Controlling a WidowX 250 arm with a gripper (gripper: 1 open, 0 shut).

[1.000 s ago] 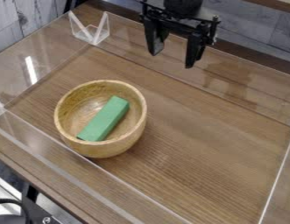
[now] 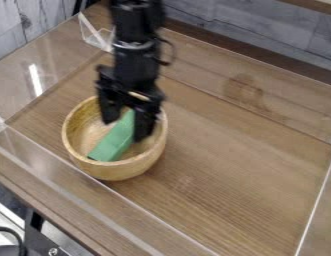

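My gripper [image 2: 128, 115] is low over a tan round bowl [image 2: 152, 157], at its back part; its black fingers are blurred but look apart. A green oblong object [image 2: 110, 146] lies tilted in the bowl, just below the fingers. Whether the fingers touch it cannot be told.
The wooden table [image 2: 241, 180] is bare to the right of the bowl. A clear wire or plastic item [image 2: 97, 32] stands at the back left. The table's edges show at left and right.
My arm has come down from the back of the table, moving forward and left to over the bowl. The bowl and green object look unmoved.
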